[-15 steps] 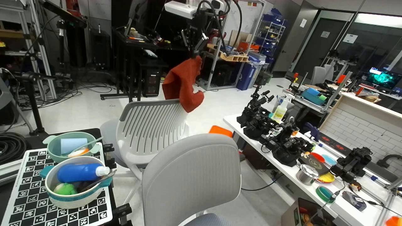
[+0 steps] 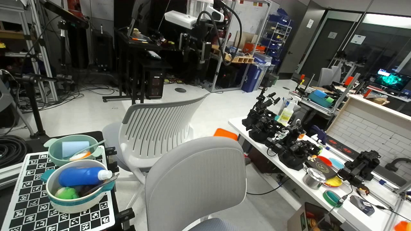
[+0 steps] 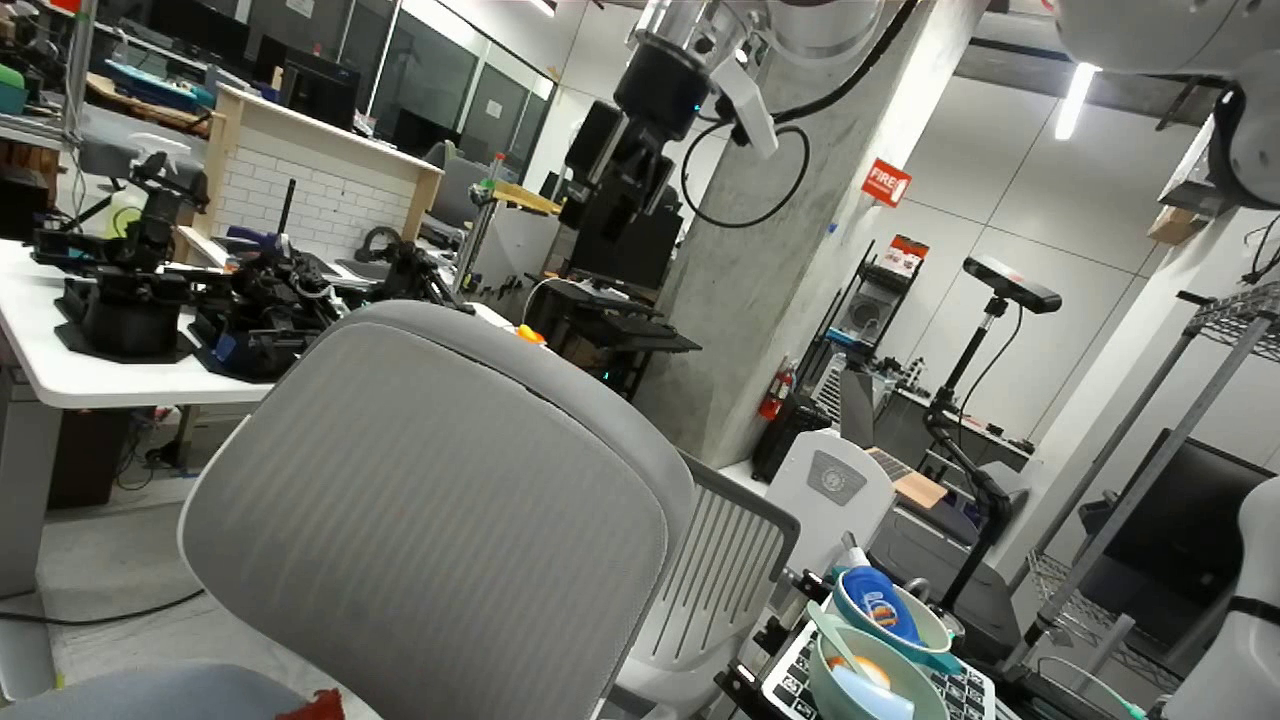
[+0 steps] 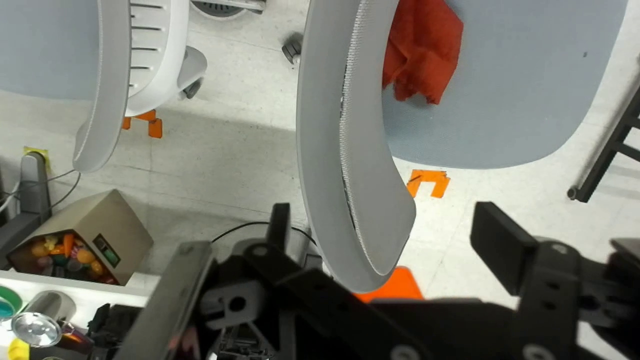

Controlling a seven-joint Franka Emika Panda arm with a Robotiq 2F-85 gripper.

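A red-orange cloth (image 4: 423,51) lies crumpled on the grey seat (image 4: 504,114) of a chair, below my gripper in the wrist view. In exterior view 2 only a scrap of the cloth (image 3: 314,707) shows at the bottom edge, on the seat. From exterior view 1 it is out of sight. My gripper stands open high above the chairs, its black fingers wide apart and nothing between them. Exterior view 1 has the gripper (image 2: 195,48) at the top, in front of dark desks. The chair's curved backrest (image 4: 360,150) runs under the gap between the fingers.
A second grey slatted chair (image 2: 158,127) stands close by. Two bowls, a green one (image 2: 57,154) and a white one (image 2: 75,206), hold several items on a patterned board. The white table (image 2: 240,125) at the right carries black devices and pots. Open floor shows around the chairs.
One second ago the red cloth hung from my gripper above the slatted chair's backrest. Now the gripper is empty, its fingers spread, and the cloth rests on a seat.
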